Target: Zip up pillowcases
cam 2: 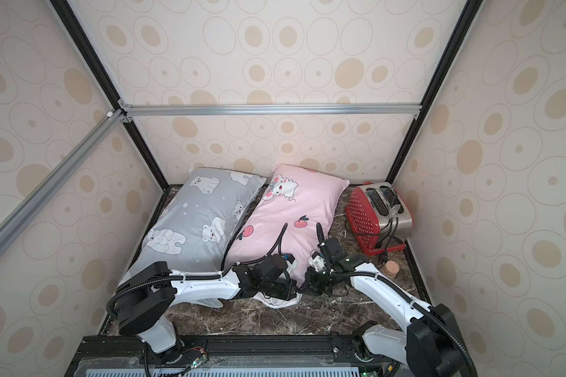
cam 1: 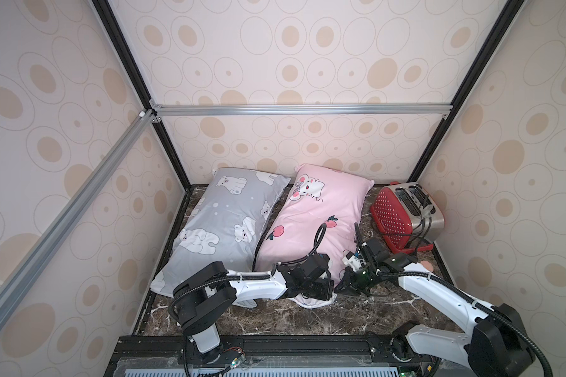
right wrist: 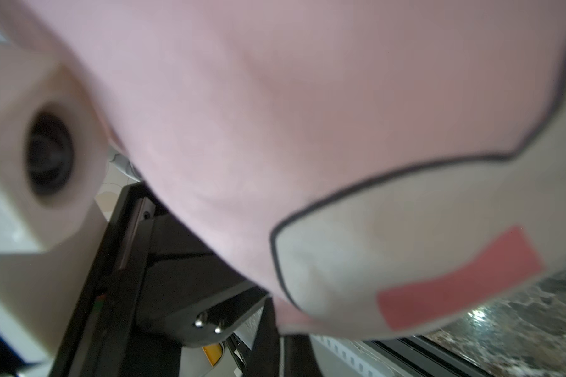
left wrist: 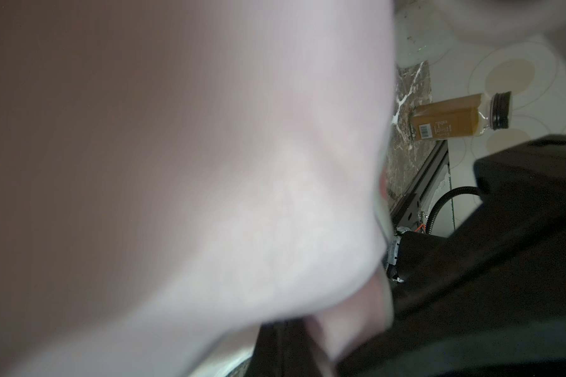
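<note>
The pink pillowcase [cam 1: 324, 201] with mouse and fruit prints lies filled in the middle, its white-edged near end [cam 1: 314, 301] toward me. My left gripper [cam 1: 330, 290] is at this near end, tip beside my right gripper [cam 1: 338, 290]. Both are shut. In the right wrist view, pink cloth [right wrist: 232, 125] narrows into the right fingertips, which pinch its corner. Blurred pale cloth [left wrist: 283, 188] covers most of the left wrist view and hides the left fingertips; whether they grip any is unclear. No zipper or slider can be made out. A grey bear-print pillow [cam 1: 226, 220] lies alongside.
A red and steel toaster [cam 1: 408, 216] with looping cables stands at the right. In the left wrist view a bottle of amber liquid [left wrist: 449, 118] is visible. Bare marble tabletop [cam 1: 276, 323] runs along the front edge.
</note>
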